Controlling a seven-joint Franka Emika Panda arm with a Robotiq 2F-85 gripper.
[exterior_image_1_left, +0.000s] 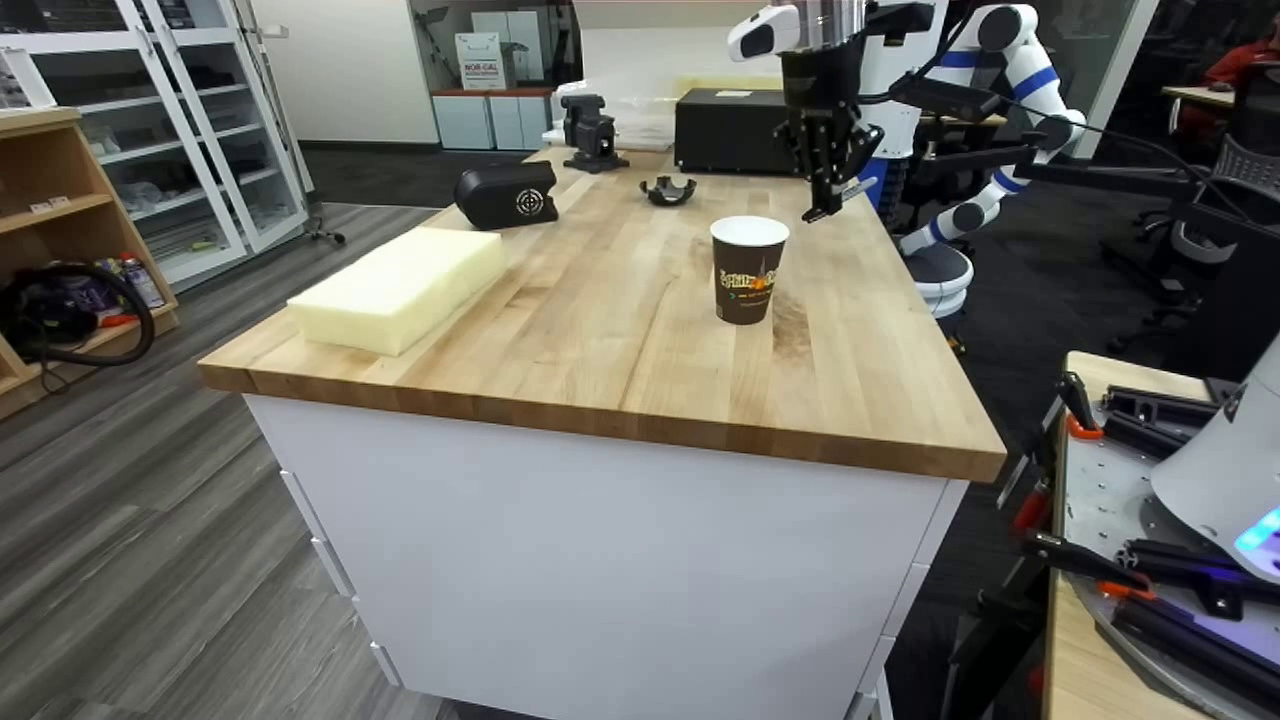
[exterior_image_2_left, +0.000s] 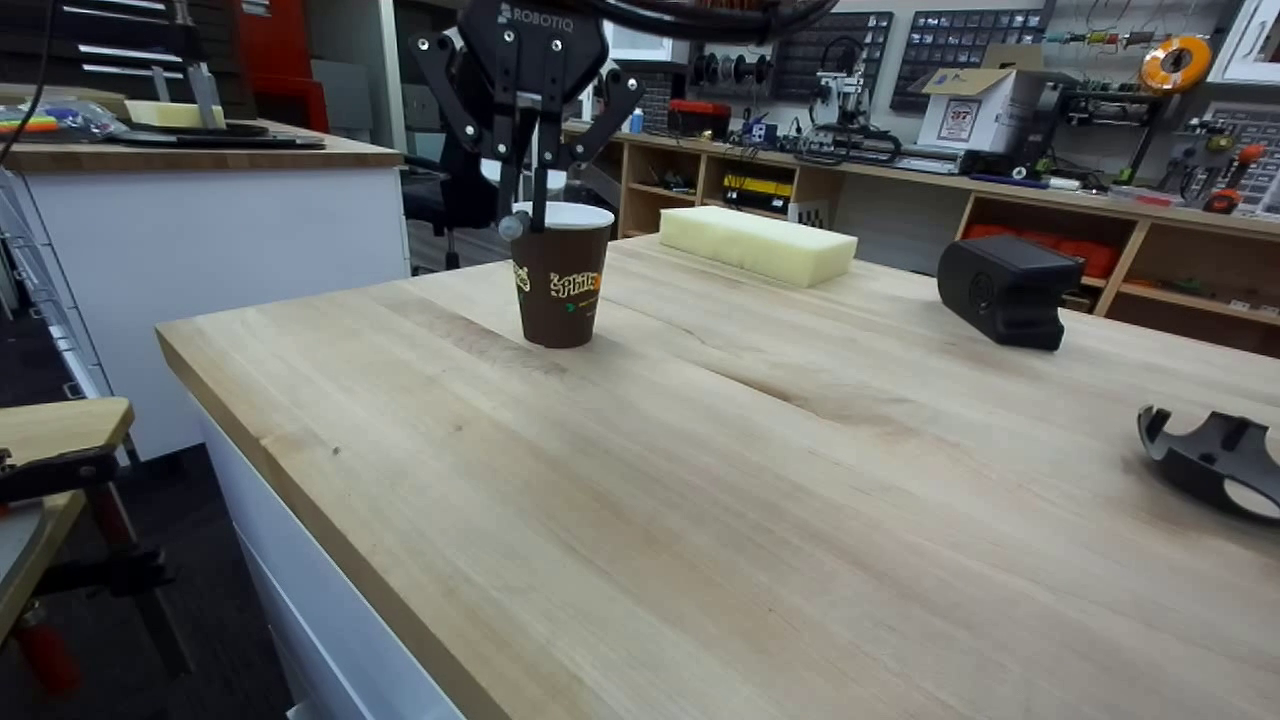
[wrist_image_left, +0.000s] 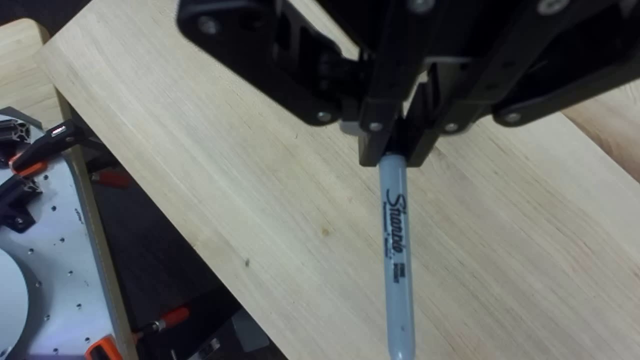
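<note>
A grey Sharpie marker (wrist_image_left: 397, 258) is clamped at one end between the fingertips of my gripper, its long body sticking out toward the bottom of the wrist view. In exterior view 1 my gripper (exterior_image_1_left: 821, 214) hangs above the tabletop, a little behind and to the right of a brown paper cup (exterior_image_1_left: 745, 274) with a white rim. The cup stands upright. Exterior view 2 has the gripper (exterior_image_2_left: 528, 226) in front of the cup (exterior_image_2_left: 560, 282), with the marker's round end (exterior_image_2_left: 513, 226) pointing toward the camera. The inside of the cup cannot be seen.
A pale yellow foam block (exterior_image_1_left: 402, 286) lies at the table's left. Farther back are a black speaker-like box (exterior_image_1_left: 506, 196), a black curved bracket (exterior_image_1_left: 667, 190), a small vise (exterior_image_1_left: 590, 134) and a large black box (exterior_image_1_left: 732, 130). Bare wood surrounds the cup.
</note>
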